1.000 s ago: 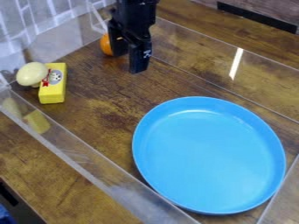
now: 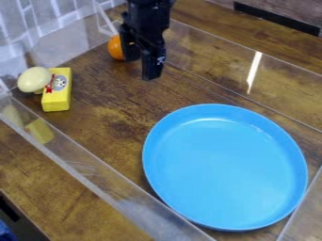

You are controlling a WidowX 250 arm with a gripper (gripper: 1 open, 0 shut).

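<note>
My dark gripper [image 2: 141,64] hangs at the top centre over the wooden floor of the tray, open, just right of an orange round object [image 2: 115,48] that it partly hides. At the left lie a pale egg-like object [image 2: 32,80] and a yellow box [image 2: 55,100] with a small printed picture. A large blue plate [image 2: 224,168] fills the lower right.
Clear plastic walls [image 2: 75,169] run along the left and lower left. The wood [image 2: 138,108] between the yellow box, gripper and plate is bare, as is the area at the upper right.
My gripper has shifted only very slightly; the objects lie where they were.
</note>
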